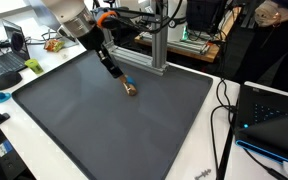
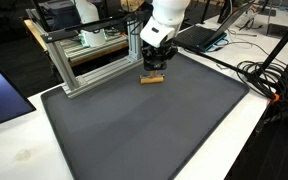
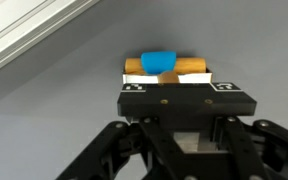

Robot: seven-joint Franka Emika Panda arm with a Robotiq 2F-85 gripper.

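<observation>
An orange wooden-looking bar with a blue piece (image 3: 159,62) around its middle lies across the wrist view, just beyond the fingertips. My gripper is shut on this orange and blue object, though the exact place of contact is hidden behind the black fingers. In exterior view 1 the orange bar (image 1: 130,89) is at the tip of the gripper (image 1: 117,74), close above the dark table. From exterior view 2 the orange bar (image 2: 151,80) appears level beneath the gripper (image 2: 154,70). Whether it touches the table I cannot tell.
The dark grey tabletop (image 1: 94,120) is bare over most of its area. A silver-grey metal frame (image 2: 99,72) stands along its edge, near the gripper. A black cable (image 1: 222,95) and a dark device (image 1: 274,120) lie off to the right.
</observation>
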